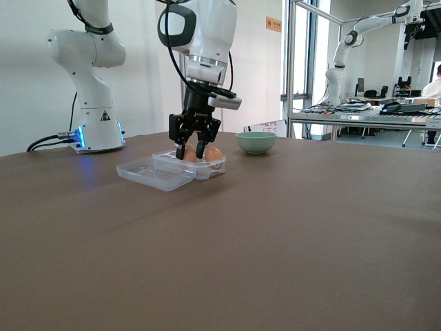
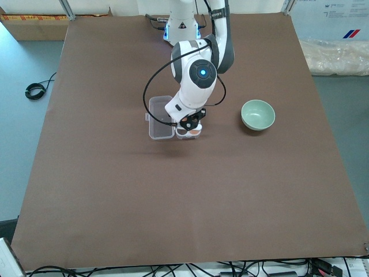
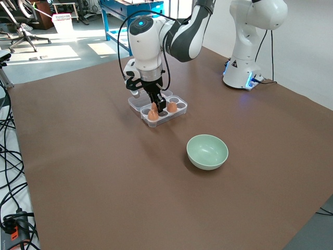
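Observation:
A clear plastic egg tray (image 3: pixel 164 117) holds brown eggs (image 1: pixel 213 155), its transparent lid (image 1: pixel 155 176) folded open beside it. My black gripper (image 1: pixel 189 152) points down into the tray among the eggs, its two fingers apart in the top view. Whether an egg sits between them is hard to tell, as the fingers hide part of the tray. In the left view my wrist covers most of the eggs. A mint green bowl (image 3: pixel 207 151) stands empty on the brown table (image 2: pixel 190 202), apart from the tray.
My white arm base (image 1: pixel 96 131) stands behind the tray with cables. The table's front half is clear. Cables (image 3: pixel 13 172) run along beyond one table edge.

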